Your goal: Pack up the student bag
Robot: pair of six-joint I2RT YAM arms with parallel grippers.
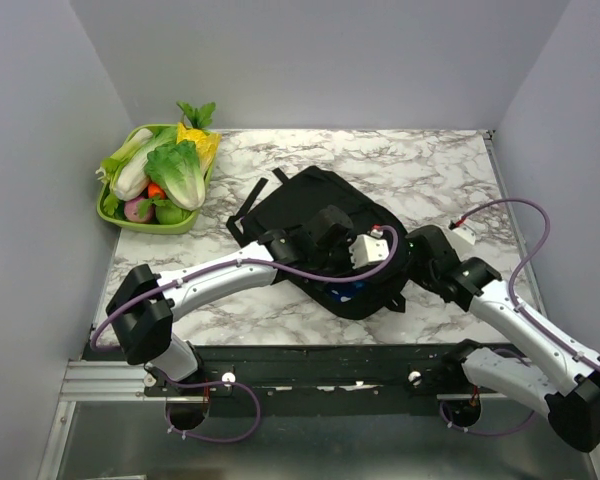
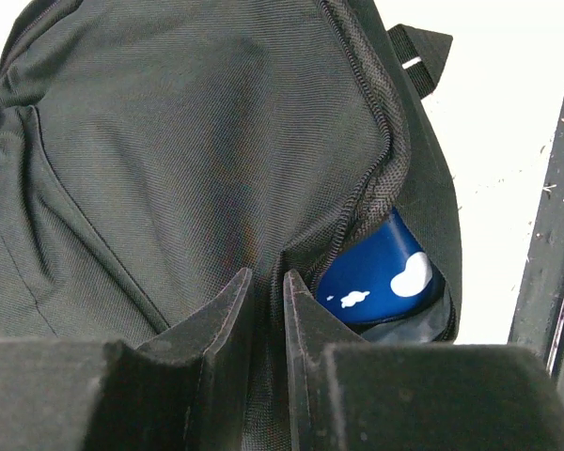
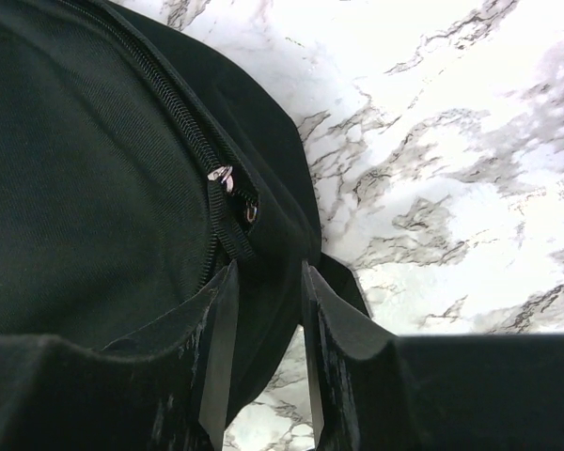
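Observation:
The black bag (image 1: 310, 205) lies on the marble table, its zipper parted on the front side. A blue item with white shapes (image 2: 381, 272) shows inside the opening in the left wrist view. My left gripper is over the bag, its fingers close together astride the zipped edge of the flap. Whether they grip that fabric does not show. At the bag's right end, my right gripper stands narrowly open, fingertips close to the black fabric below the metal zipper pull (image 3: 222, 177). I see nothing clamped in it.
A green basket (image 1: 170, 226) of vegetables stands at the back left. Bare marble (image 1: 410, 165) lies behind the bag and to its right. A dark rail (image 1: 310, 360) runs along the table's front.

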